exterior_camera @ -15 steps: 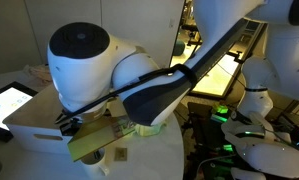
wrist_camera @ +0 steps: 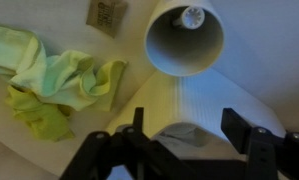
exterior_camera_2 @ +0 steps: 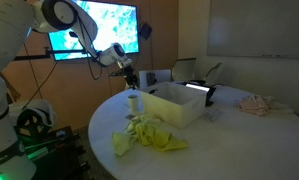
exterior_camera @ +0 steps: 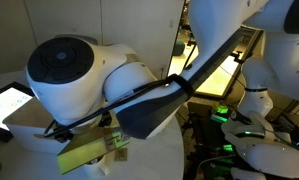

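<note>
A white cup (wrist_camera: 201, 52) with a marker (wrist_camera: 191, 18) standing inside it is at the top of the wrist view. In exterior view 2 the cup (exterior_camera_2: 133, 102) stands upright on the table, in front of the white box (exterior_camera_2: 179, 101). My gripper is partly open, its two black fingers apart, and nothing is visibly held. It hangs above the table near the cup and box, with a pale surface, probably the box, below its fingers. In exterior view 1 my arm hides the gripper and most of the cup.
Yellow-green cloths (exterior_camera_2: 149, 134) lie crumpled in front of the cup. A small brown packet (wrist_camera: 106, 14) is flat on the table. A lit screen (exterior_camera: 4, 108) stands behind the box, and a pinkish cloth (exterior_camera_2: 254, 105) lies at the far right. The right of the table holds the pinkish cloth, a pale cloth beside it and a small whitish item near the box.
My arm has moved left in exterior view 1. The cup, partly visible earlier under my arm's yellow-green part, is still partly covered.
</note>
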